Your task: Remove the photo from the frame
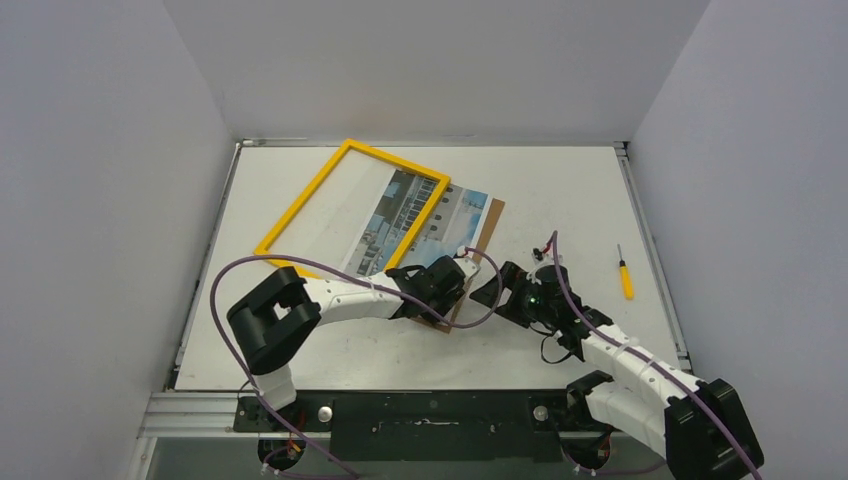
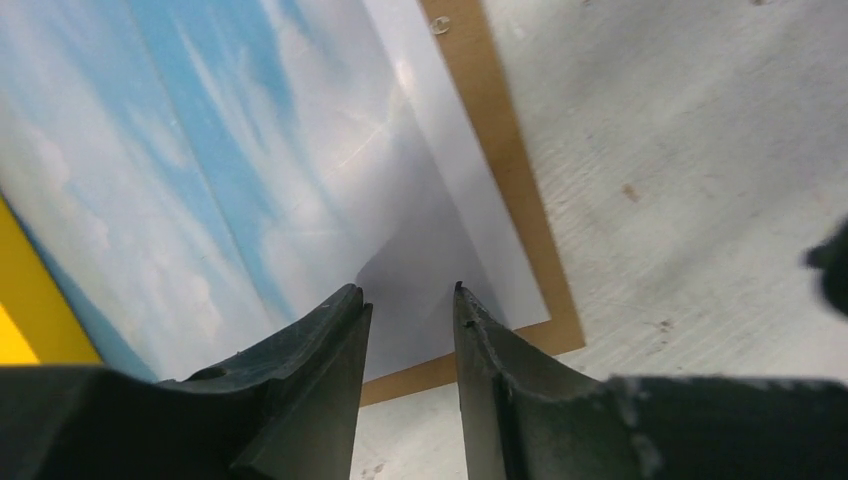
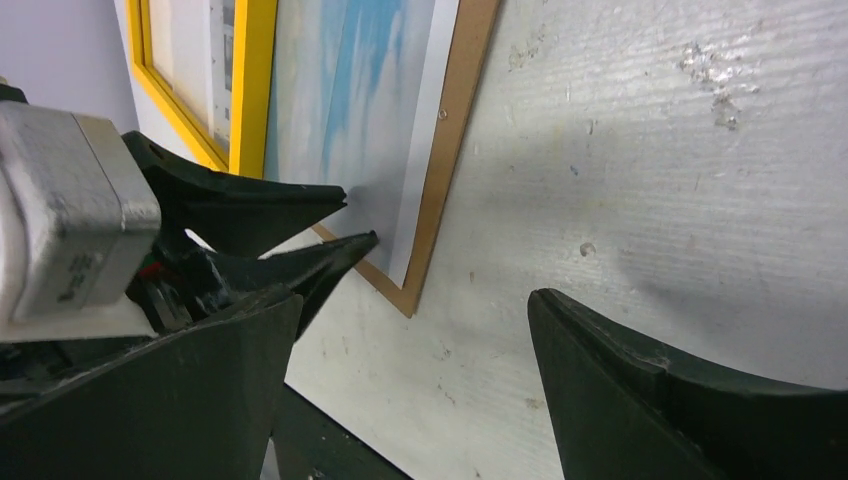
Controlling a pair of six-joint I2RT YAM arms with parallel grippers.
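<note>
The photo (image 1: pixel 447 222), a pale blue and white print under a glossy sheet, lies on a brown backing board (image 1: pixel 491 224). A yellow frame (image 1: pixel 305 205) sits across its left part, so the photo sticks out past the frame's right side. Over the near corner of the photo, my left gripper points down with a narrow gap between its fingertips; the sheet and the board's edge show through, and nothing is visibly pinched. My right gripper stands part open and empty, just right of the left gripper, above bare table.
A screwdriver with a yellow handle (image 1: pixel 626 281) lies at the table's right. The two grippers are close together. Bare white table (image 1: pixel 560 190) extends right of the board, and grey walls enclose the back and sides.
</note>
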